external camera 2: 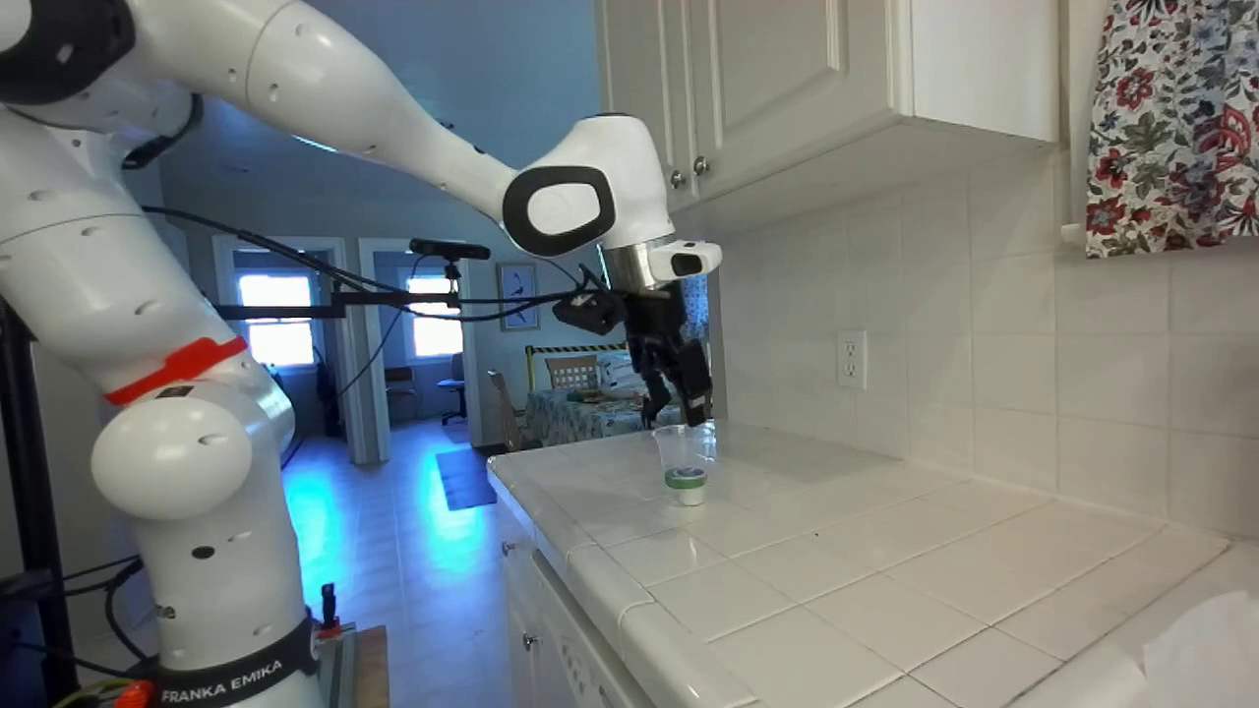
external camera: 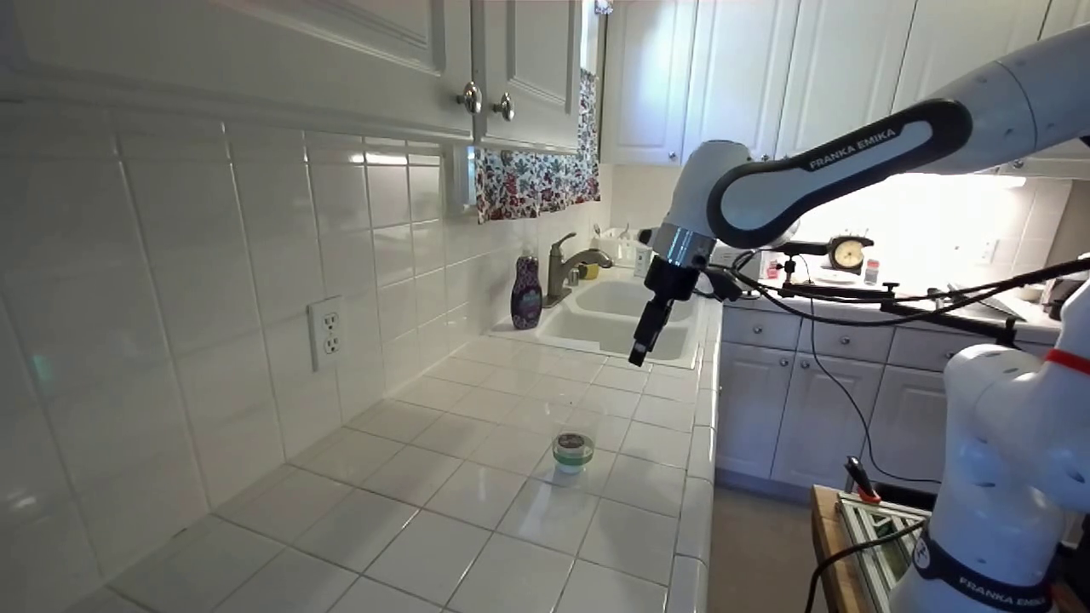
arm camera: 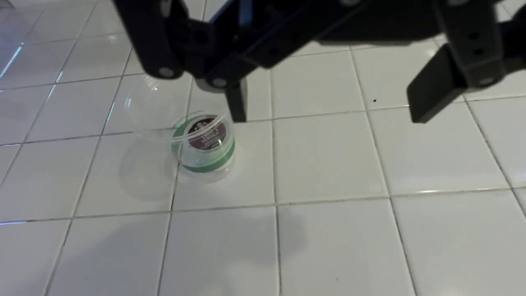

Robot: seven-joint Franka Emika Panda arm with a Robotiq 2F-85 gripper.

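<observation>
A clear plastic cup [external camera 2: 687,446] stands upright on the white tiled counter [external camera: 490,506]. Inside its lower part is a small pod with a dark red printed lid [arm camera: 207,133]; a green band [arm camera: 212,163] runs around that level. My gripper [external camera: 638,359] hangs above the counter, tilted, apart from the cup and nearer the sink. In the wrist view its two fingers are spread wide, one fingertip [arm camera: 236,102] close beside the cup in the picture and the other [arm camera: 434,89] over bare tile. Nothing is between them.
Behind the gripper in exterior view 1 lie the sink [external camera: 613,332], the faucet [external camera: 562,271] and a purple bottle [external camera: 526,293]. Upper cabinets [external camera 2: 779,59] overhang the wall side. Much of the counter around the cup is bare.
</observation>
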